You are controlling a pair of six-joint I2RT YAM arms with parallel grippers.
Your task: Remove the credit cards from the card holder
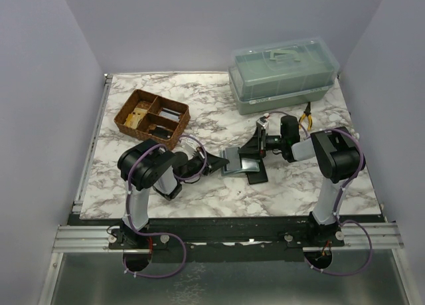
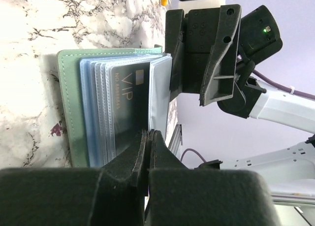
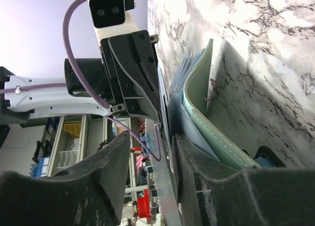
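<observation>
The card holder [image 2: 74, 108] lies open between my grippers, green cover with clear sleeves; a dark VIP card [image 2: 128, 103] sits in a sleeve in the left wrist view. My left gripper is shut at the sleeves' near edge. My right gripper [image 1: 255, 149] is at the holder's other side, part open, with sleeve edges between or beside its fingers in the right wrist view; whether it grips them I cannot tell. A dark flat item [image 1: 259, 177] lies under the holder's right part.
A woven basket [image 1: 151, 115] with compartments stands at back left. A lidded clear box [image 1: 282, 76] stands at back right, with yellow-handled pliers [image 1: 307, 117] beside it. The marble surface in front is clear.
</observation>
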